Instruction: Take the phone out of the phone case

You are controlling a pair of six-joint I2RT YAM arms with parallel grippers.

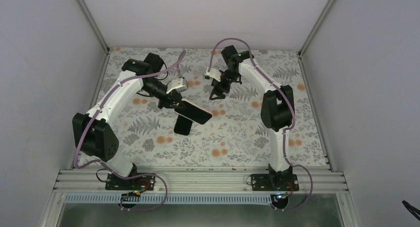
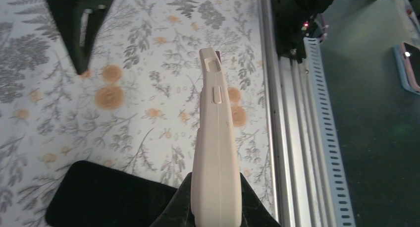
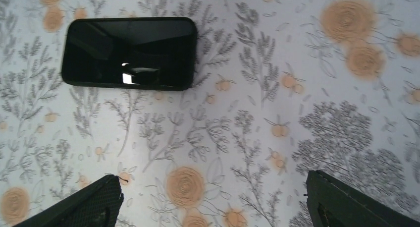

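Edge-on in the left wrist view stands a beige phone case (image 2: 216, 138), its button cutouts visible along the rim. My left gripper (image 1: 175, 104) is shut on one end of it and holds it over the table. From above, the case (image 1: 196, 112) shows a dark face with a light rim; whether a phone sits inside, I cannot tell. A black phone-like slab (image 1: 183, 125) lies flat on the cloth, partly under the held case, and shows whole as a phone (image 3: 130, 53) in the right wrist view. My right gripper is open and empty, apart from the case.
A patterned cloth (image 1: 247, 142) covers the table, with wide free room to the right and front. A metal rail (image 1: 208, 169) runs along the front edge. In the left wrist view, a finger of the right gripper hangs nearby.
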